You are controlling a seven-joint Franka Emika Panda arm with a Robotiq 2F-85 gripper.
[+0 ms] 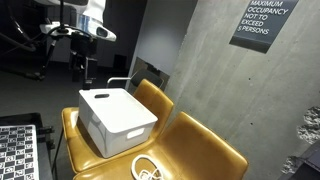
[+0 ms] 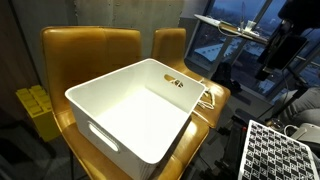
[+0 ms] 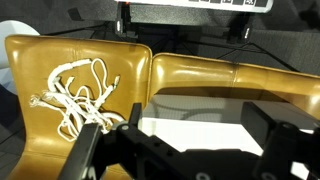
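Observation:
A white open-topped box [image 1: 127,136] with handle cut-outs stands on a tan leather chair; its inside looks empty in exterior view 2. Beside it, on the neighbouring seat, lies a loosely coiled white rope [image 3: 72,106], which also shows as a pale loop [image 1: 145,166] at the bottom of exterior view 1. My gripper is open and holds nothing. It hangs above the chairs, with part of the box visible below and between its dark fingers. Exterior view 1 has the gripper [image 1: 84,76] over the back-left end of the box, higher than its rim.
Tan chairs [image 1: 204,150] stand side by side along a concrete wall. A black-and-white patterned board [image 2: 277,153] sits near the arm's base. Yellow bricks [image 2: 38,108] lie at the far left of exterior view 2. Open air surrounds the gripper above the seats.

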